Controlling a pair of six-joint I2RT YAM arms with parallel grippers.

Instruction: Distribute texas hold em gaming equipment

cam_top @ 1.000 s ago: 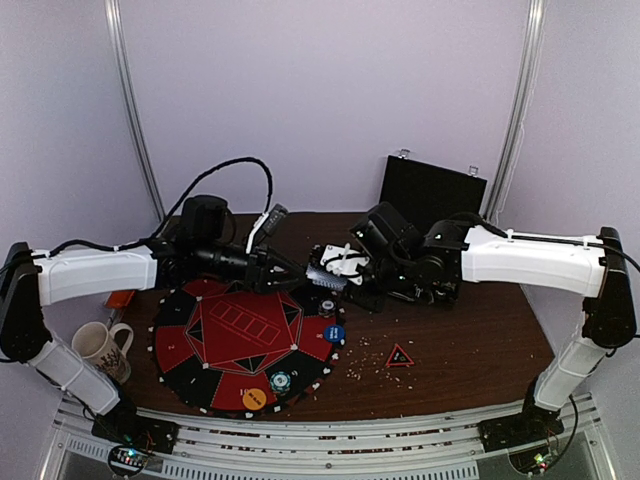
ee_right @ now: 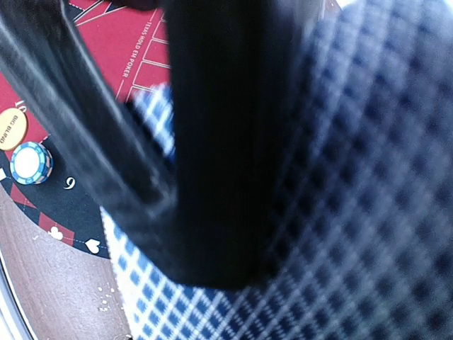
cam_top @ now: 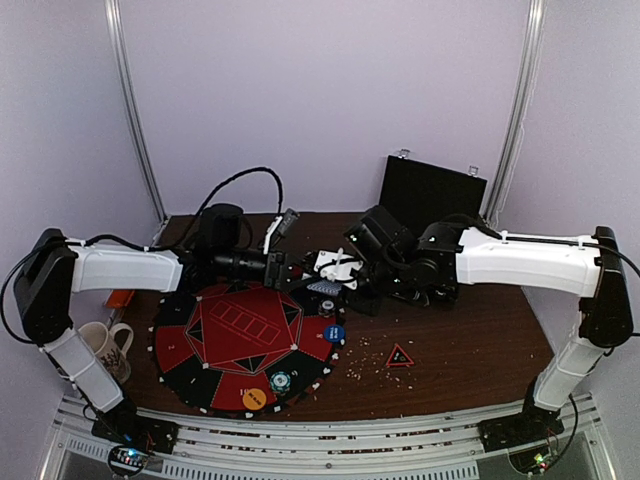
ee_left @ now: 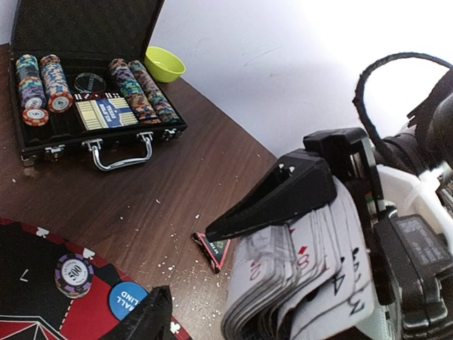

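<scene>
A deck of playing cards [ee_left: 311, 273] is fanned unevenly in the left wrist view, faces showing, with my right gripper [cam_top: 335, 272] shut on it. The blue-checked card backs [ee_right: 177, 312] fill much of the right wrist view, blurred in part. My left gripper [cam_top: 300, 276] is open close beside the cards, its dark finger [ee_left: 152, 315] at the bottom of the left wrist view. Whether it touches them is hidden. Below both grippers lies the round red and black poker mat [cam_top: 240, 332], with a 500 chip [ee_left: 73, 275] and the blue small blind disc [ee_left: 127, 300] at its right side.
An open black case [ee_left: 92, 134] of chips stands at the back right, a green bowl [ee_left: 164, 64] at its right side. A red triangle marker [cam_top: 399, 356] lies right of the mat. The yellow big blind disc [cam_top: 254, 399], a light-blue chip [cam_top: 280, 382] and a mug [cam_top: 103, 348] are nearer the front.
My left gripper has moved right, up close against the cards and the right gripper. The right gripper has shifted slightly left, still holding the deck.
</scene>
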